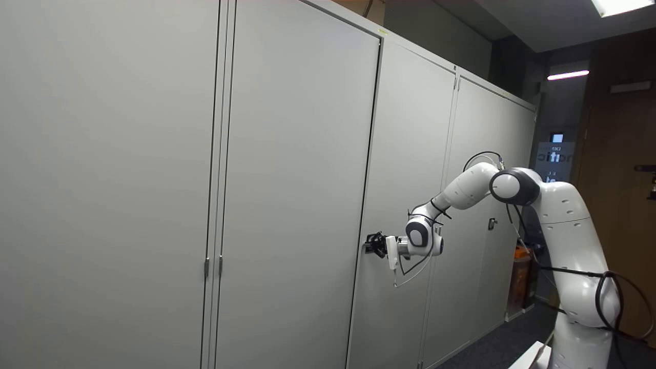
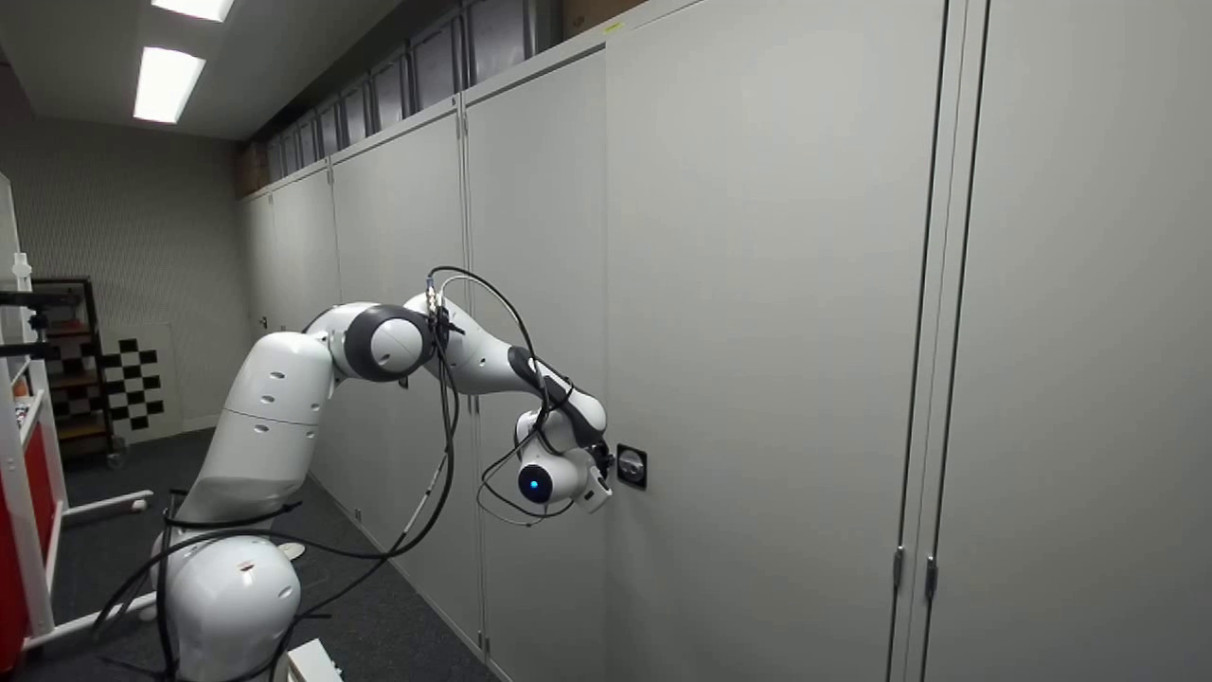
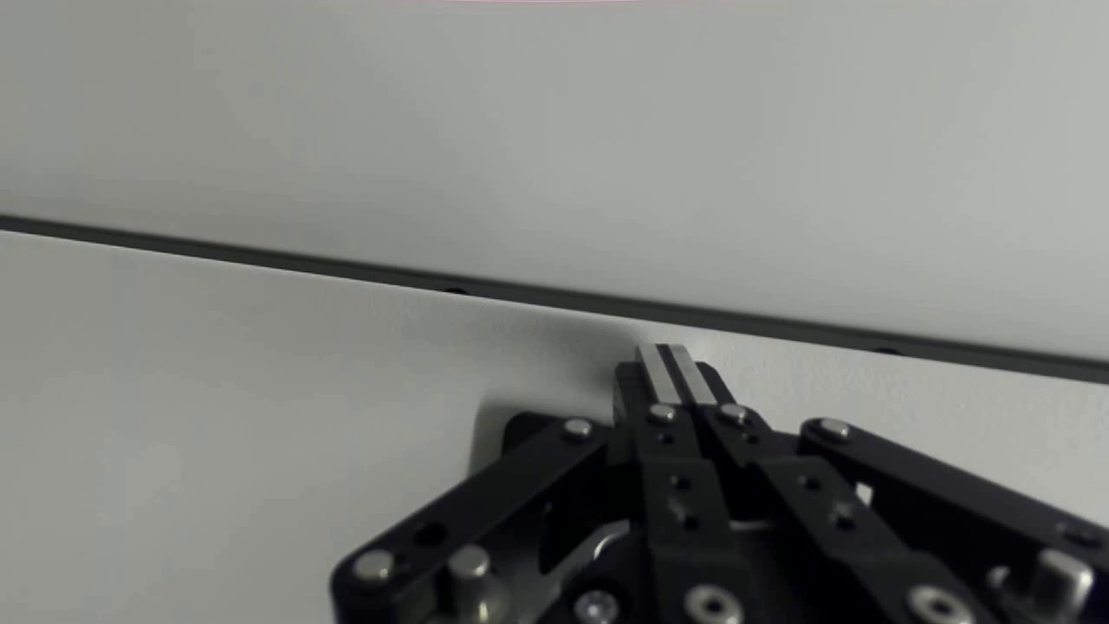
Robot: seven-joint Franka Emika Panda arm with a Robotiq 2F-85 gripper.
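My gripper is shut in the wrist view, its two pale fingertips pressed together with nothing between them. They sit against or very near the grey cabinet door (image 3: 260,385), just short of the dark door seam (image 3: 561,302). The door lock's black plate (image 3: 525,428) shows only a corner behind the finger linkage; its round silver handle is almost wholly covered. In exterior view 2 the lock (image 2: 632,466) is visible on the door, right beside the gripper. Exterior view 1 has the gripper (image 1: 367,245) at the door edge, hiding the lock.
A neighbouring grey door (image 1: 289,184) lies flat across the seam. Farther along the cabinets is another lock (image 1: 492,224), with an orange-topped bin (image 1: 520,264) beyond it. Cables loop from the arm (image 2: 443,375). The floor (image 2: 392,608) beside the cabinets is open.
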